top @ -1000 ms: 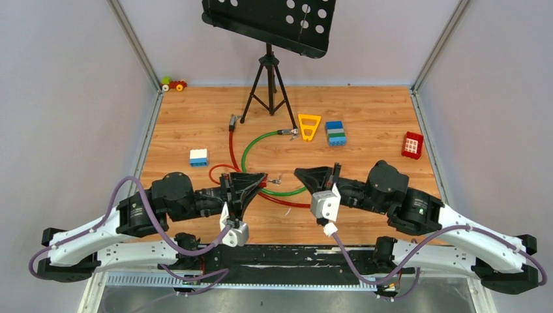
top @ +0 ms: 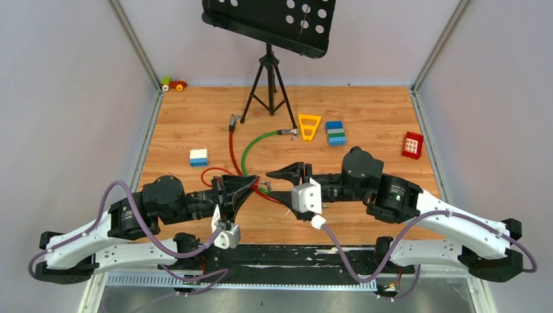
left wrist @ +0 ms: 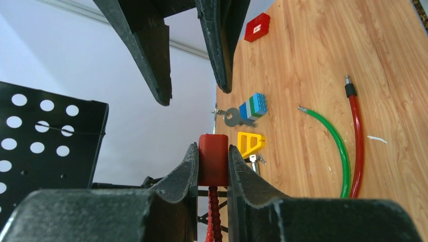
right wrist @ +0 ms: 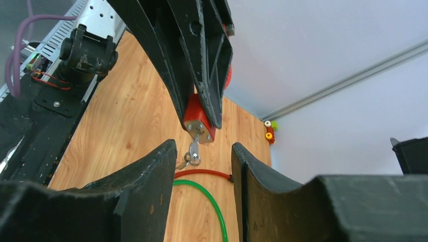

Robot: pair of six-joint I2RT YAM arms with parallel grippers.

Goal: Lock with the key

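Observation:
A red lock block (left wrist: 213, 159) is gripped between the fingertips of my left gripper (top: 253, 184), its red cable trailing behind. Out of the block's end sticks a metal key (right wrist: 194, 148) with a small ring and more metal hanging from it. My right gripper is open and faces the block from the right. Its two fingers stand apart on either side of the key's line in the right wrist view, with a visible gap. Nothing is clasped by it. The fingers do not touch the key.
A green cable lock (top: 255, 145) and a red cable end (top: 231, 139) lie on the wooden table. Behind are a yellow triangle (top: 308, 126), blue bricks (top: 335, 134) and a black music stand (top: 269, 63). A white-blue brick (top: 199, 157) sits to the left; the right side is mostly clear.
My right gripper came left to the key, its fingers now spread. The left gripper, with the lock, shifted left.

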